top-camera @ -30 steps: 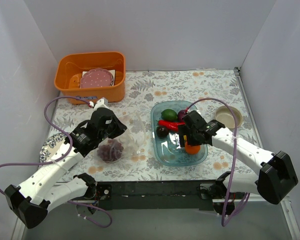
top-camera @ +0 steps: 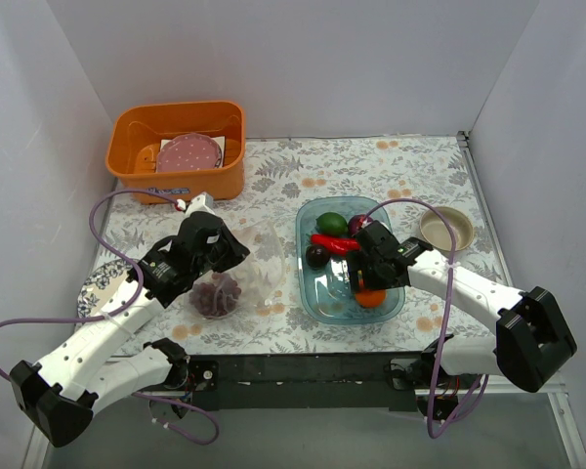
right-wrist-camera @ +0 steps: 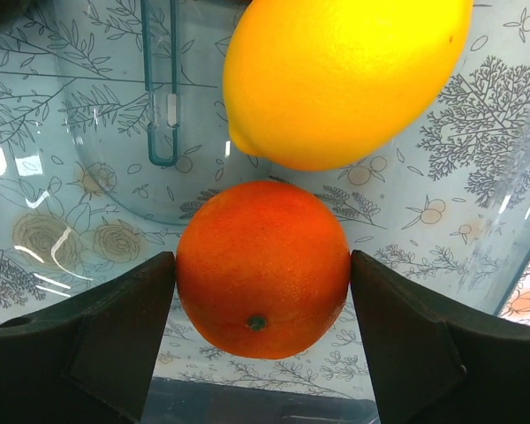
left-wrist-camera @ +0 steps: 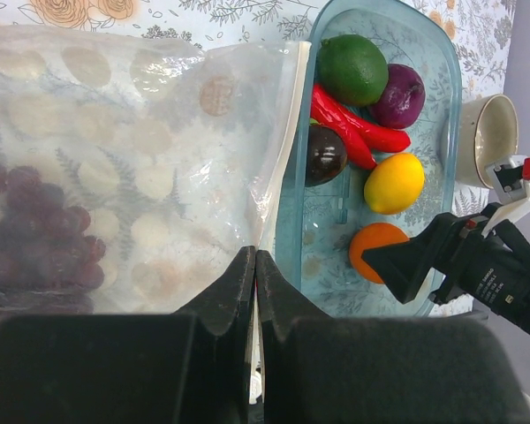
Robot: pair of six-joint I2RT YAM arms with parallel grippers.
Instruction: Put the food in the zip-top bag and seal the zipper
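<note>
A clear zip-top bag (left-wrist-camera: 141, 132) lies flat with red grapes (left-wrist-camera: 44, 238) inside. My left gripper is shut at the bag's zipper edge; whether it pinches the plastic is unclear. In the blue tray (top-camera: 322, 303), my right gripper is open around an orange (right-wrist-camera: 261, 300), its fingertips at either side of the fruit. A lemon (right-wrist-camera: 344, 71) lies beside it, along with a lime (left-wrist-camera: 352, 69), red onion (left-wrist-camera: 399, 97), red peppers (left-wrist-camera: 358, 132) and dark avocado (left-wrist-camera: 325, 159).
An orange bin (top-camera: 127, 147) with a pink dotted plate stands at back left. A beige bowl (top-camera: 451, 230) sits right of the tray. The back middle of the table is clear.
My right gripper has shifted slightly left over the orange in the tray. The left arm looks unchanged.
</note>
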